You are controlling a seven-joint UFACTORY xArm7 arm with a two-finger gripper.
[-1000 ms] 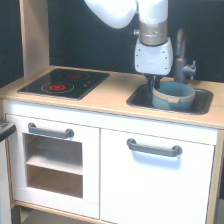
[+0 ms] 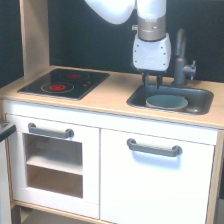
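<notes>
A dull blue-green round pot (image 2: 166, 102) rests low inside the dark sink basin (image 2: 196, 103) at the right of the counter. Only its round top shows; the sink's front edge hides the rest. Over the sink's back left part hangs my gripper (image 2: 152, 80), pointing down. Its two dark fingers stand apart, with nothing visible between them. The fingertips look just above and behind the pot's rim; whether they touch it is hard to tell.
A dark faucet (image 2: 181, 58) rises behind the sink, close to the gripper's right. On the left lies a black cooktop (image 2: 64, 84) with red rings, empty. Bare wooden counter (image 2: 110, 97) lies between them. Below are cabinet doors with dark handles.
The pot has gone from higher up, at the gripper's fingers, down into the sink and slightly left. My gripper's fingers have spread, and the gripper has shifted slightly left and up.
</notes>
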